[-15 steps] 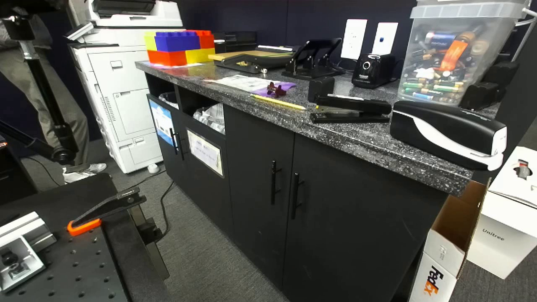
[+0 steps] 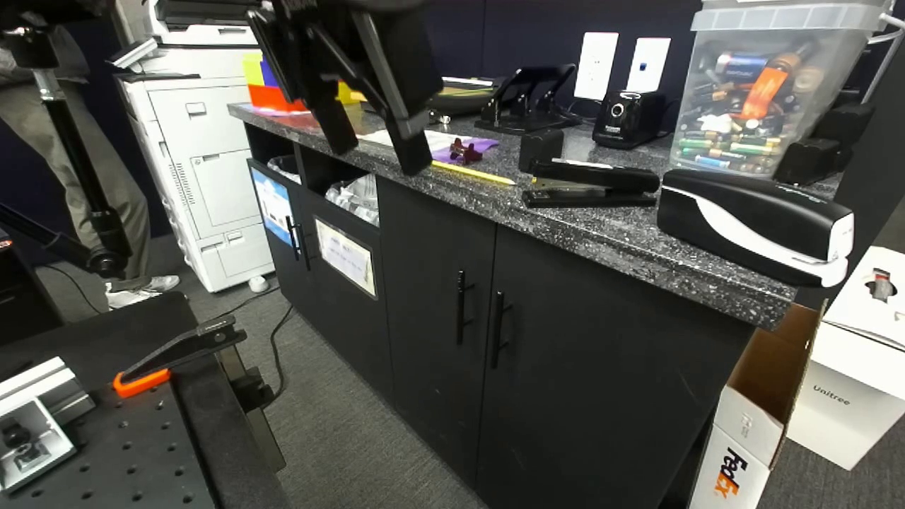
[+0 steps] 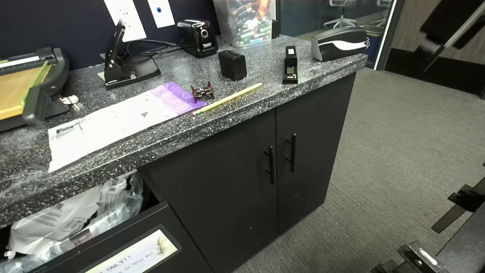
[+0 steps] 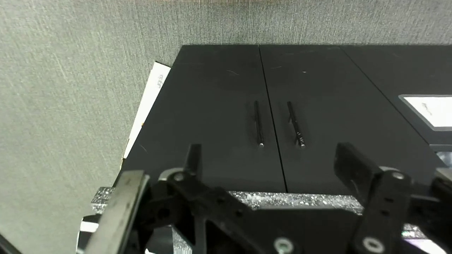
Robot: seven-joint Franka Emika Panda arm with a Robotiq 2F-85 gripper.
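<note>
My gripper (image 2: 378, 145) hangs at the top of exterior view 1, in front of the counter's far part. Its fingers stand wide apart, nothing between them. In the wrist view the open gripper faces down past the counter edge (image 4: 292, 199) toward two black cabinet doors. Their upright bar handles, left (image 4: 259, 125) and right (image 4: 295, 125), appear beyond the fingertips, untouched. Both cabinet doors, left (image 2: 433, 322) and right (image 2: 594, 356), are closed. On the countertop lie a yellow pencil (image 3: 229, 98), a dark red clip-like object (image 3: 202, 91) and a black stapler (image 3: 290, 66).
An electric stapler (image 2: 755, 222) sits by the counter's right corner. Farther back are a pencil sharpener (image 3: 198, 38), a hole punch (image 3: 132, 68) and a clear bin of batteries (image 2: 746, 102). Boxes, including a FedEx one (image 2: 736, 454), stand beside the cabinet. Floor (image 3: 409, 136) before it is clear.
My gripper has come into the top of exterior view 1, where it was out of sight a second ago. It now covers part of the toy blocks. The counter items have not moved.
</note>
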